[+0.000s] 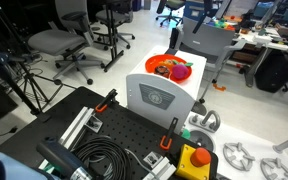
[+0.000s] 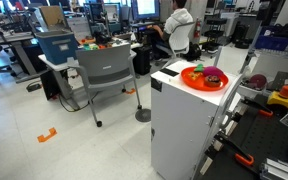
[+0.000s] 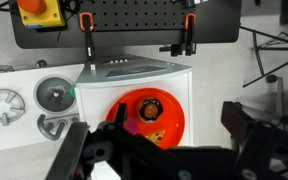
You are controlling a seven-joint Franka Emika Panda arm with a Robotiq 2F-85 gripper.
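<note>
My gripper is open, its two dark fingers far apart at the bottom of the wrist view. Between and beyond them lies a red plate (image 3: pixel 172 108) on a white surface, seen from above. On the plate are a dark round item with a brown centre (image 3: pixel 150 108), an orange piece (image 3: pixel 155 137) and a purple item (image 3: pixel 131 126), partly hidden by the left finger. In exterior view 2 the purple item (image 2: pixel 213 76) shows at the plate's right side. Nothing is held.
Beside the plate are a small sink (image 3: pixel 54 95) and a stove burner (image 3: pixel 4 105). A grey panel (image 1: pixel 156 96) stands in front of the plate. A yellow box with a red button (image 1: pixel 196 160) and coiled black cable (image 1: pixel 102 158) lie nearer the base.
</note>
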